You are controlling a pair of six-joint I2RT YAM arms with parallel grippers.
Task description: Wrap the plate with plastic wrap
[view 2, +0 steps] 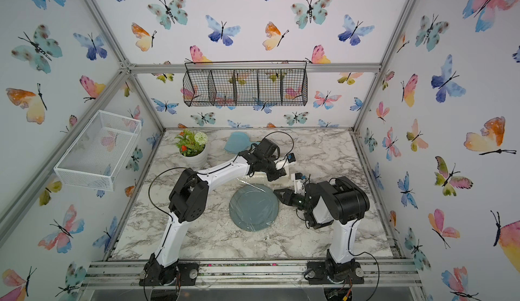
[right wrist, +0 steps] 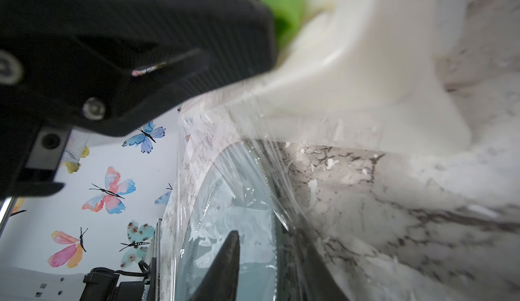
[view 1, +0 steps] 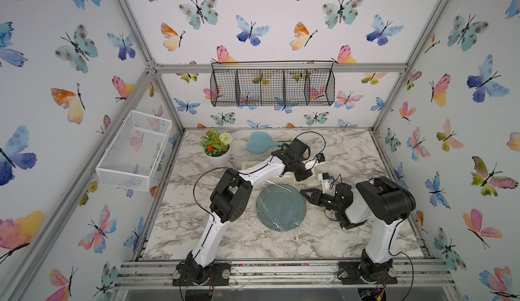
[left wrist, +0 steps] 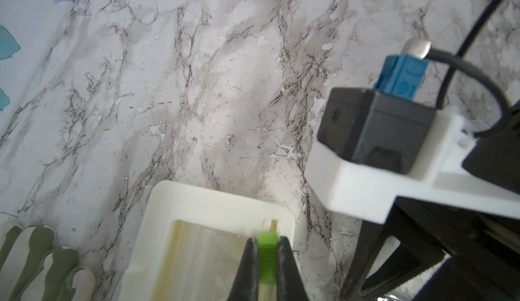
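Note:
The blue-grey plate (view 1: 280,209) lies on the table with clear plastic wrap (right wrist: 254,165) stretched over it. The wrap reaches up to the white wrap dispenser (left wrist: 205,200) just behind the plate. At the dispenser's right end, my left gripper is shut on a small green slider (left wrist: 267,263). My right gripper is low at the plate's right side, its fingers parted. Through the gap between them I see plate edge and tabletop. Whether any film passes between its tips is unclear.
A potted plant (view 1: 216,145) and a blue dustpan-like item (view 1: 259,142) stand behind the left arm. Black wire baskets (view 1: 273,87) hang on the back wall, a white basket (view 1: 132,149) on the left. The right rear table is clear.

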